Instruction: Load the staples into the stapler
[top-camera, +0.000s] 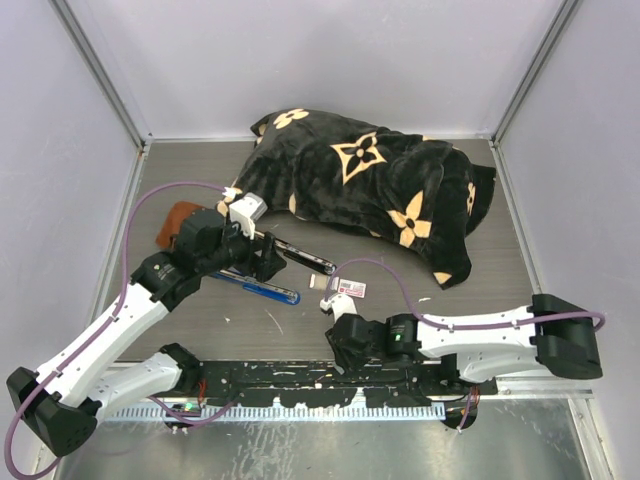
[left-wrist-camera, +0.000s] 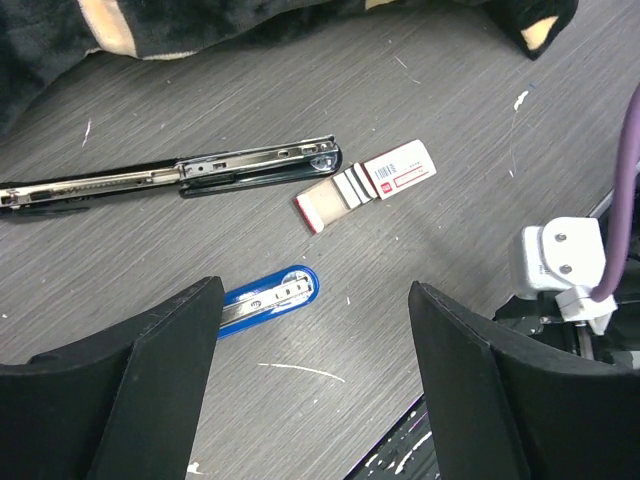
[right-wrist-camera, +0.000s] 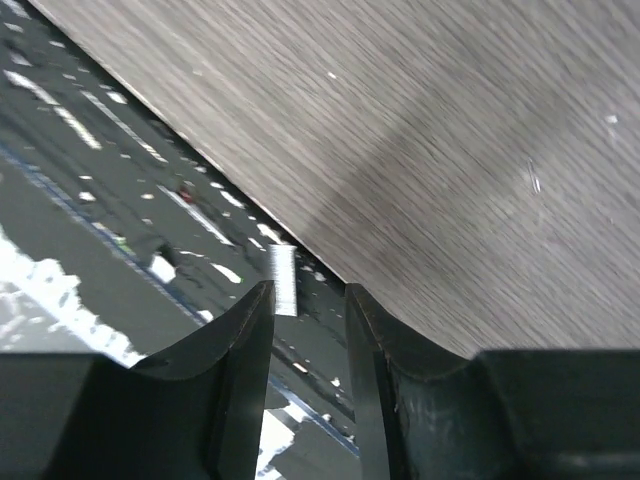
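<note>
A small pale strip of staples (right-wrist-camera: 284, 280) rests on the dark front ledge, just off the table's edge. My right gripper is part open above it; the strip shows beyond the tip of the left-hand finger, apart from it as far as I can tell. The stapler's blue part (left-wrist-camera: 270, 300) and its black part with the metal channel (left-wrist-camera: 260, 165) lie on the table; the blue one is partly hidden by a finger. Over them hovers my left gripper, open and empty.
A staple box (left-wrist-camera: 398, 170) lies right of the stapler's black part. Behind is a bunched dark blanket (top-camera: 360, 170), and a brown cloth (top-camera: 178, 222) sits at the left. Scratched, shiny black material (top-camera: 270, 373) lines the front ledge.
</note>
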